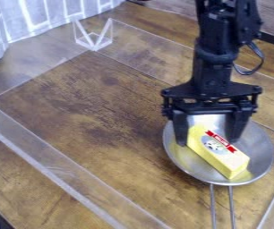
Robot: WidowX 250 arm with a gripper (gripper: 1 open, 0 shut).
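Note:
A black gripper [205,120] hangs over a grey pan [258,158] on the right, its two fingers spread open on either side of the upper end of a yellow box [223,159] with a red and white label. The box lies in the pan, and the pan's wire handle points toward the front edge. Whether the fingers touch the box is unclear from this angle.
A small clear plastic stand [93,38] is at the back left, beside a white curtain [14,27]. Clear plastic strips run along the left and back of the wooden table [86,130]. The middle left of the table is bare.

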